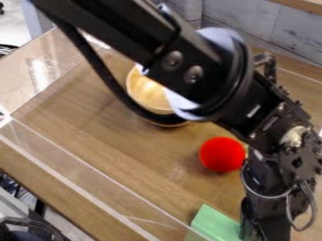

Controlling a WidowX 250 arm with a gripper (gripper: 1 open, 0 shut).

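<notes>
A red toy vegetable (221, 154) rests on the wooden table, just left of my gripper (266, 224). My black arm crosses from the upper left down to the right side, where the gripper points down beside a green flat object (216, 223) at the bottom of the view. The fingertips are low and dark, partly out of clear sight; the gripper looks shut, with nothing visible between its fingers. A tan wooden bowl (145, 95) stands behind the arm, partly hidden by it.
The table (88, 122) has clear walls or edging along its left and near sides. A pale panelled wall (239, 28) stands at the back. The left and middle of the table are largely free.
</notes>
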